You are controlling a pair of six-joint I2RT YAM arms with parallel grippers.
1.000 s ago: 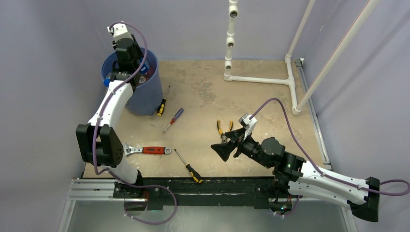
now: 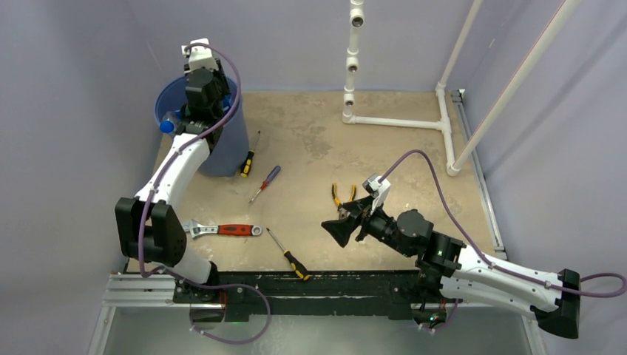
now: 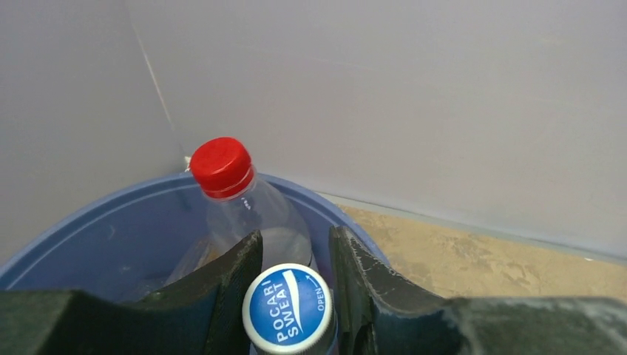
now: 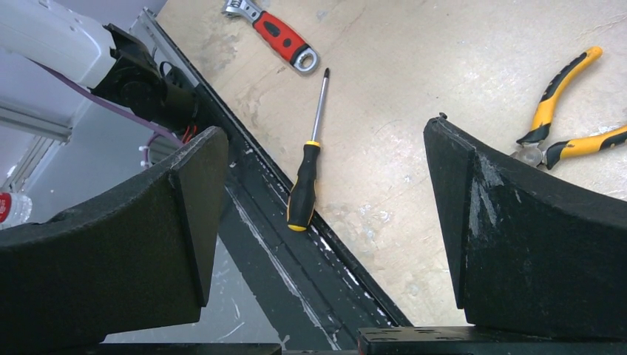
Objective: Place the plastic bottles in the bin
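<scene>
My left gripper is over the blue bin (image 2: 229, 144); a bottle with a blue Pocari Sweat cap (image 3: 287, 309) sits between its fingers, and I cannot tell whether they grip it. Behind that, a red-capped clear bottle (image 3: 229, 177) stands tilted inside the bin. In the top view, a blue-capped bottle (image 2: 168, 126) shows at the bin's left rim. My right gripper stands open over the front of the table, with nothing between its fingers.
Screwdrivers (image 2: 295, 264), a red-handled wrench (image 2: 236, 230) and yellow pliers (image 4: 547, 111) lie on the table (image 2: 296, 148). A white pipe frame (image 2: 392, 122) stands at the back right. The middle back of the table is clear.
My left arm has shifted slightly right and toward the table's front over the bin. The right arm has stayed where it was.
</scene>
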